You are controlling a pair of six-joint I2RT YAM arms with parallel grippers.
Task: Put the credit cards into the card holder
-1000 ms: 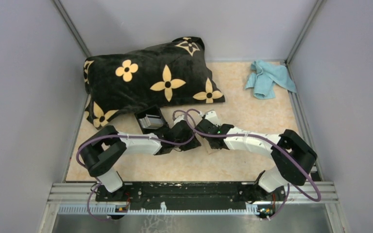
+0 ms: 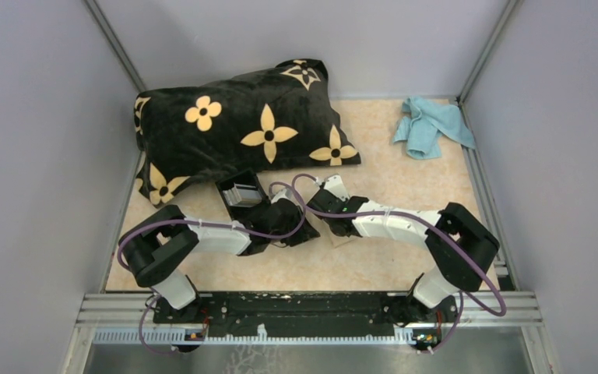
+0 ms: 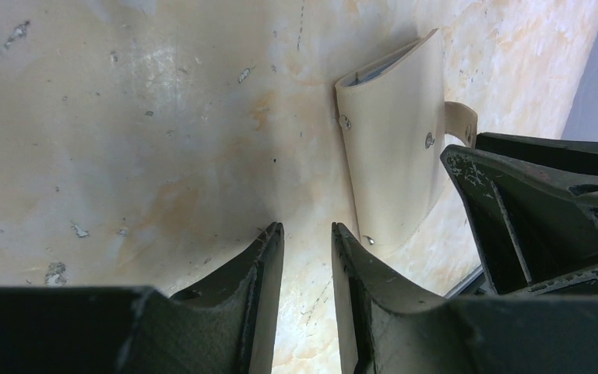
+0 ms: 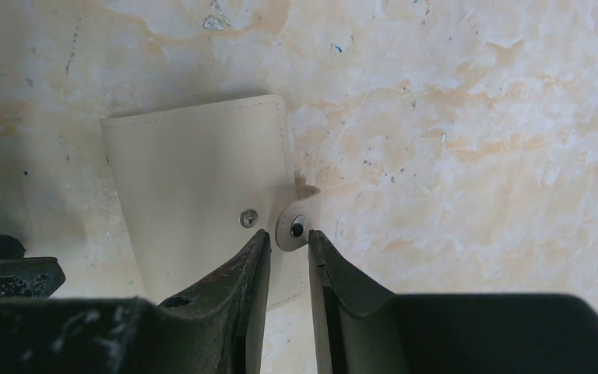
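The beige card holder [image 4: 195, 179] lies on the table, its strap tab [image 4: 294, 222] bent up. In the left wrist view the far end of the holder [image 3: 389, 140] gapes slightly, with something dark inside. My left gripper is open beside the holder, nothing between its fingers. Over the holder, my right gripper is open; the strap tab shows at its fingertips, and whether it lies between them or below, I cannot tell. Several cards [image 2: 243, 195] stand in a black box [image 2: 224, 204] behind the left arm. Both arms partly hide the holder [image 2: 341, 240] from above.
A black patterned cushion [image 2: 269, 117] lies behind the box. A blue cloth [image 2: 428, 128] is at the back right. The two grippers are close together; the table [image 2: 405, 183] is clear behind the right arm.
Over the last second the left arm has drawn back a little to the left, and the right arm has shifted slightly left. The cards and box look unmoved.
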